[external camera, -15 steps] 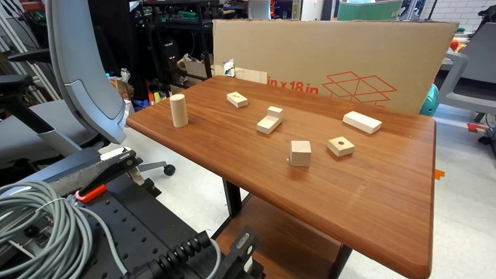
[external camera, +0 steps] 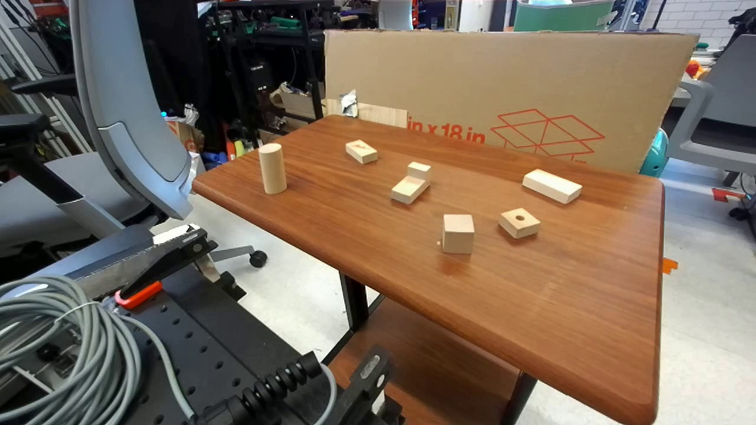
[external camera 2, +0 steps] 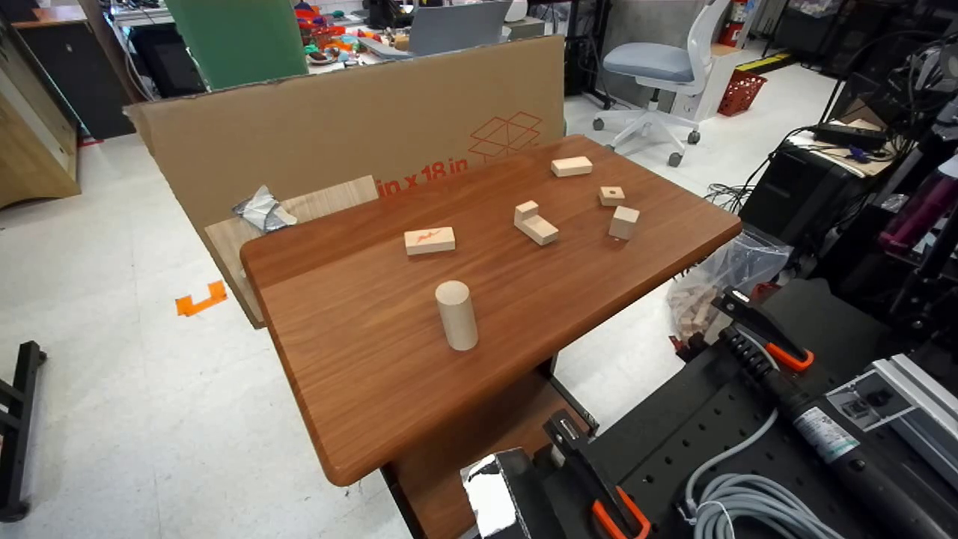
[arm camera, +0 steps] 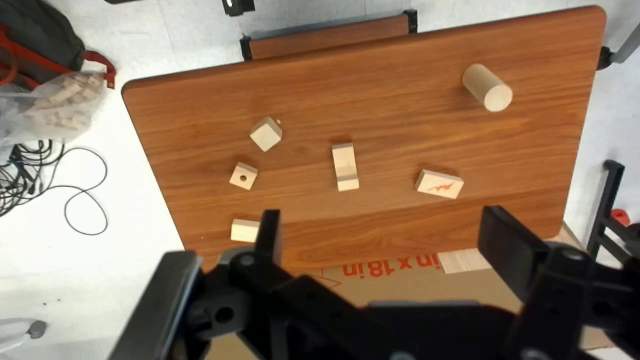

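Note:
High above the table, my gripper is open, its two black fingers wide apart with nothing held between them. Beneath it in the wrist view lie separate pale wooden pieces. A tall cylinder (external camera 2: 458, 316) stands upright near one end of the table. The flat block with an orange mark (external camera 2: 429, 239) lies behind it. Near the middle is an L-shaped stepped piece (external camera: 410, 185). Towards the other end are a cube (external camera: 458, 234), a small block with a hole (external camera: 520, 223) and a plain rectangular block (external camera: 552, 186). In both exterior views the gripper is out of sight.
The brown wooden table (external camera: 567, 319) has wide bare areas between the pieces. A cardboard panel (external camera: 453, 78) stands along its far edge. On the opposite side is a black perforated surface (external camera: 212, 354) with coiled grey cable (external camera: 78, 361).

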